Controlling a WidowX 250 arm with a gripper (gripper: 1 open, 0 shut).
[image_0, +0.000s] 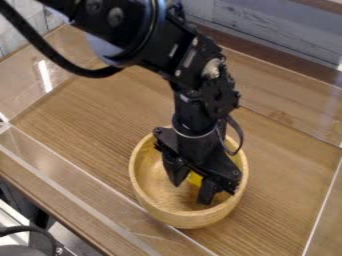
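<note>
A shallow pale wooden bowl rests on the wooden table in the middle of the camera view. My black gripper is lowered into it, its fingers around a small yellow object, which is mostly hidden behind them. Whether the fingers grip that object cannot be told.
The wooden table is clear to the left and behind. Clear plastic edging runs along its sides. A pale plank wall stands at the back, and black cables lie at the lower left.
</note>
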